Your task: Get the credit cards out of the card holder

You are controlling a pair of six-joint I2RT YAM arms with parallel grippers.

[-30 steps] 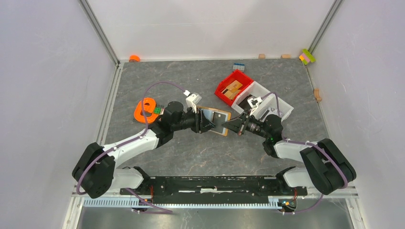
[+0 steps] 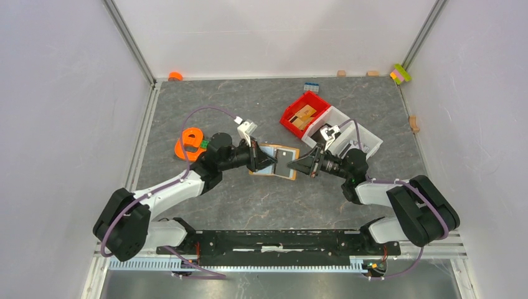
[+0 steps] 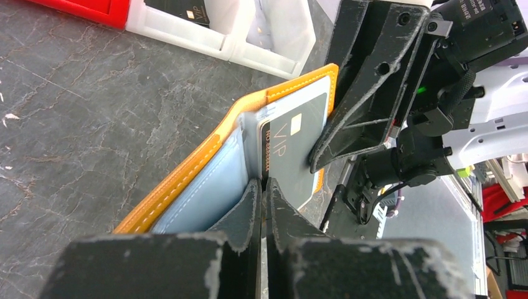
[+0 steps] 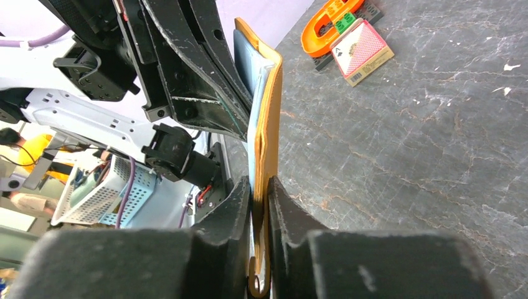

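The card holder (image 2: 268,151), orange outside with pale blue inside, is open and held off the table between my two arms. A grey card marked VIP (image 3: 292,146) sits in its clear sleeve, near the right-hand end. My left gripper is shut, its tips at the card's near edge; whether that edge is pinched between them is hidden. My right gripper is shut on the holder, whose orange and blue layers (image 4: 266,124) pass between its fingers. From the left wrist view, one right finger (image 3: 355,118) lies across the card's far side.
Behind the right arm is a white two-part bin (image 2: 372,141), with a dark card (image 3: 180,9) in it. A red bin (image 2: 290,116) adjoins it. Orange toy parts (image 2: 190,143) and a card box (image 4: 362,52) lie at left. The front middle of the table is clear.
My left gripper has shifted slightly left, its fingers now closer together. The holder has turned a little, and the grey card in it sits slightly lower in the top view. The right gripper has hardly moved.
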